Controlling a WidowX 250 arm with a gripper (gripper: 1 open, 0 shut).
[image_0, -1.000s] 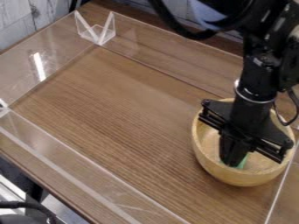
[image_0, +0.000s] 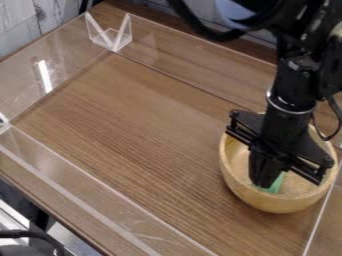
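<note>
My black gripper (image_0: 278, 158) reaches down from the top right into a light wooden bowl (image_0: 249, 197) at the right of the camera view. A small green object (image_0: 273, 186) lies in the bowl under the gripper, mostly hidden by it. The gripper looks low over that object; whether anything is between its fingers is hidden.
The wooden table (image_0: 114, 140) is mostly bare across the middle and left. A clear plastic holder (image_0: 110, 32) stands at the back left. Dark cables or parts show at the bottom left corner.
The gripper has shifted very slightly within the bowl; otherwise little differs.
</note>
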